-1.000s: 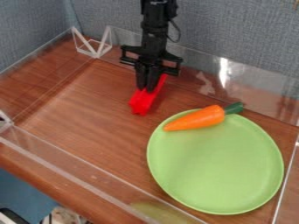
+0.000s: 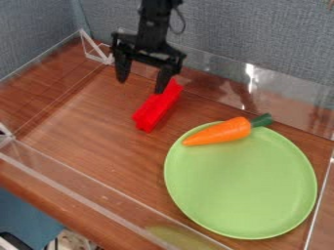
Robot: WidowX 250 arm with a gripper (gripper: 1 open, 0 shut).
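My black gripper [image 2: 141,72] hangs open over the back of the wooden table, its fingers spread apart just above and left of a red bar [image 2: 156,105], with nothing seen between them. The red bar lies diagonally on the wood. An orange carrot [image 2: 217,134] with a green top rests on the upper rim area of a green plate [image 2: 240,190] at the right.
Clear plastic walls edge the wooden table [image 2: 92,137], with white brackets at the back left and left front. The left and middle of the table are clear. Grey padded panels stand behind.
My gripper has risen and moved left off the red bar, its fingers now wider apart. The carrot and plate look unmoved; the red bar has shifted slightly left, with more of the bar showing.
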